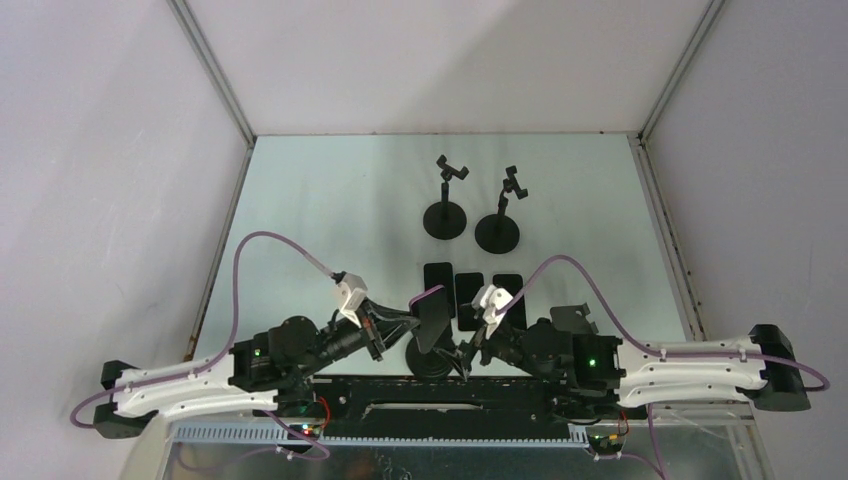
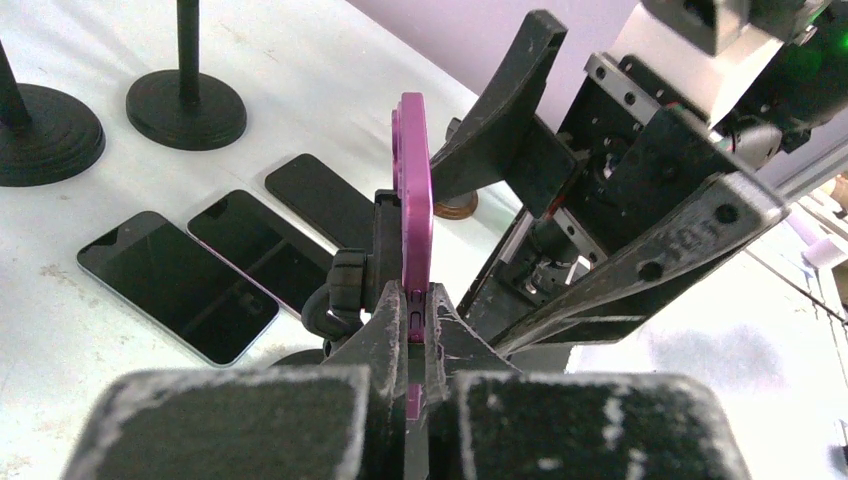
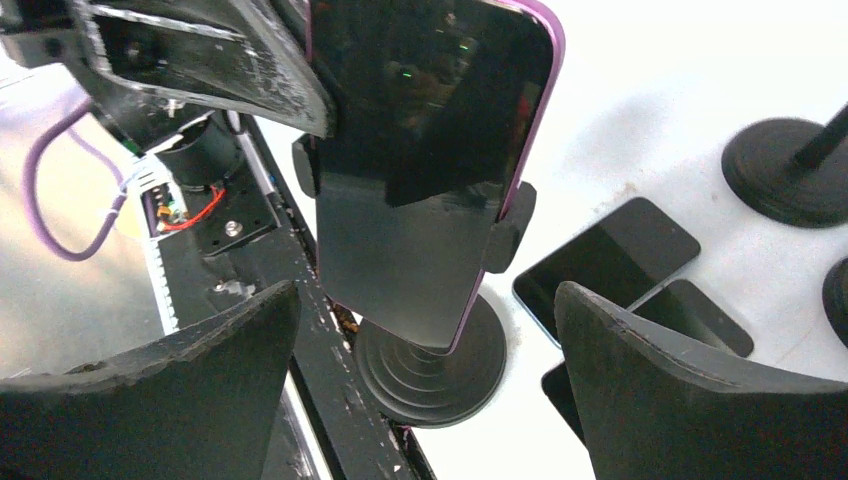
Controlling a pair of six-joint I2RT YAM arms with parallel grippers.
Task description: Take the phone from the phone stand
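Observation:
The phone (image 3: 420, 170), dark-faced with a pink-purple edge, stands tilted in the phone stand (image 3: 430, 375), whose clamp arms (image 3: 510, 230) are at its two sides. In the left wrist view my left gripper is shut, and the phone's pink side edge (image 2: 413, 200) runs between its fingertips. From the right wrist view, one left finger lies over the screen near the upper left edge. My right gripper is open, its fingers well apart on either side of the phone's lower end, with nothing held. The phone partly hides the stand's post.
Three dark phones lie flat behind the stand, one of them (image 2: 180, 285) closest in the left wrist view. Two empty stands (image 1: 444, 220) (image 1: 497, 233) stand farther back. Bare table stretches to the left and right. Both arms are close together around the phone.

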